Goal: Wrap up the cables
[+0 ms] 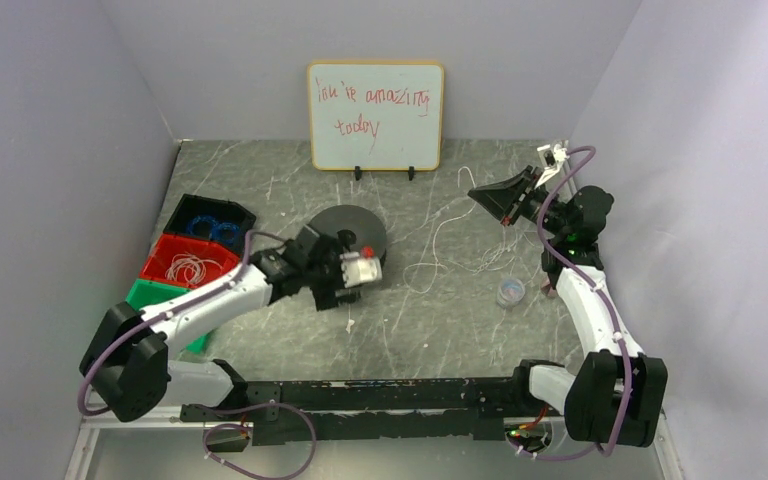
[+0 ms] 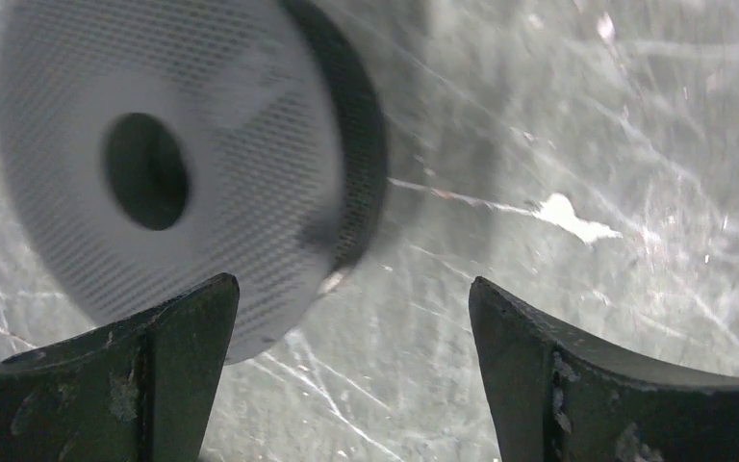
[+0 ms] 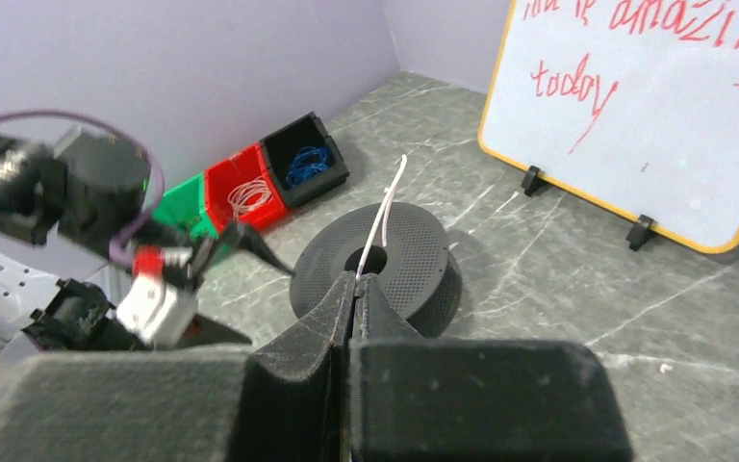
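Observation:
A thin white cable (image 1: 436, 236) trails in loose loops across the right half of the table. Its upper end (image 3: 382, 214) sticks out, bent over, from the tips of my right gripper, which is shut on it. The dark round spool (image 1: 368, 218) is on the table left of centre, partly covered by the left arm in the top view. My left gripper is open and empty, pointing down close by the spool's edge; the spool's flange (image 2: 241, 207) shows beyond one finger. The left arm is blurred by motion.
At the left stand a black bin (image 1: 242, 216) with blue cable, a red bin (image 1: 155, 266) with white cable (image 1: 188, 268) and a green bin (image 1: 145, 293). A clear cup (image 1: 510, 292) is at the right. The whiteboard (image 1: 376, 115) stands behind. Front centre is bare.

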